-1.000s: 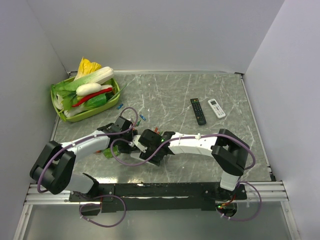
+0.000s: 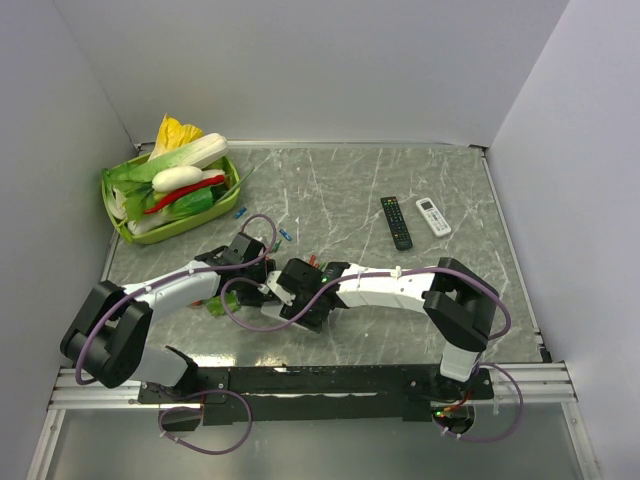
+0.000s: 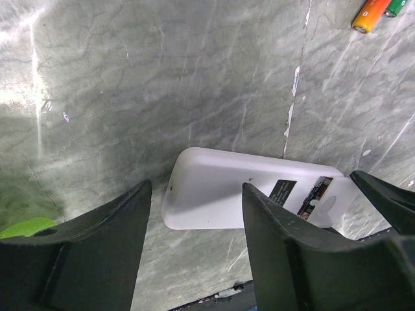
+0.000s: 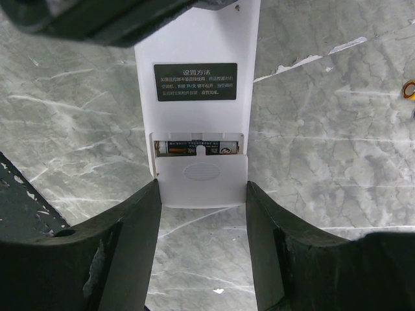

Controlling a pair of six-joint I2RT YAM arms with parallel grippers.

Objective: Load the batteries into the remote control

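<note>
A white remote lies face down on the marble table, its back label showing in the right wrist view. My left gripper's fingers stand apart over the remote's end. My right gripper is shut on the battery cover (image 4: 201, 184), which sits partly slid over the compartment, leaving a battery (image 4: 198, 147) visible in the gap. In the top view both grippers hide most of the remote at the table's front middle.
Orange and green batteries (image 3: 368, 14) lie behind the remote. A basket of vegetables (image 2: 155, 230) stands back left. A black remote (image 2: 396, 222) and a white one (image 2: 433, 217) lie at the right. The back middle is mostly clear.
</note>
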